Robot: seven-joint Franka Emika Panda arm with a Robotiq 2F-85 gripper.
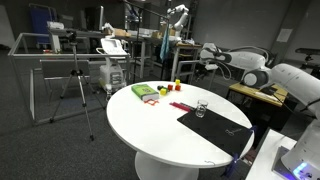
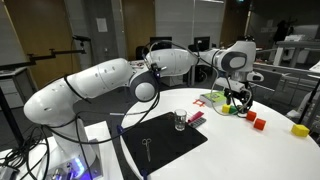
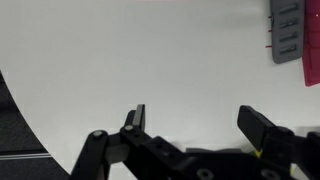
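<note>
My gripper is open, its two dark fingers spread wide with only bare white table seen between their tips. In the second exterior view the gripper (image 2: 236, 98) hangs at the end of the outstretched arm, near the colored blocks in the image. A red block (image 2: 260, 125), a yellow block (image 2: 300, 130) and other small blocks lie on the white table (image 2: 240, 155). Low in the wrist view, a bit of yellow (image 3: 258, 154) shows behind the right finger. A green box (image 1: 145, 92) rests at the table's far left side in the first exterior view.
A black mat (image 1: 215, 127) bears a shiny cup (image 1: 202, 108) and a pair of scissors (image 2: 149, 149). Beside the mat lies a red object (image 1: 182, 106). A grey item (image 3: 287, 30) sits at the wrist view's upper right. The table's front left part is clear.
</note>
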